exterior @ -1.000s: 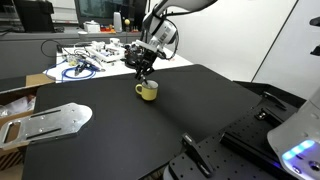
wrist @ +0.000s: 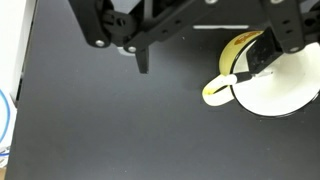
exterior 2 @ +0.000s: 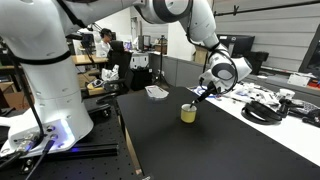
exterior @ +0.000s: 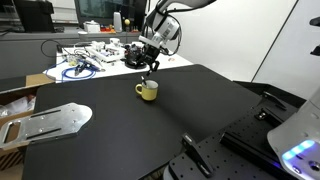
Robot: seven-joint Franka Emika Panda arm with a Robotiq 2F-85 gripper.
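A yellow mug with a white inside stands upright on the dark table. My gripper is open just above it, its fingers wide apart. In the wrist view one finger overlaps the inside of the mug, while the other finger is off to the left over bare table. The mug's handle points toward the gap. A small dark-and-white piece shows at the mug's rim; I cannot tell what it is. From the second exterior side, the gripper hangs close over the mug.
A silver metal plate lies at the table's left. Blue cable and dark gear sit behind the table. Around the mug, the table top is clear.
My gripper has shifted slightly to the right above the mug in the first exterior view. The mug has stayed in place.
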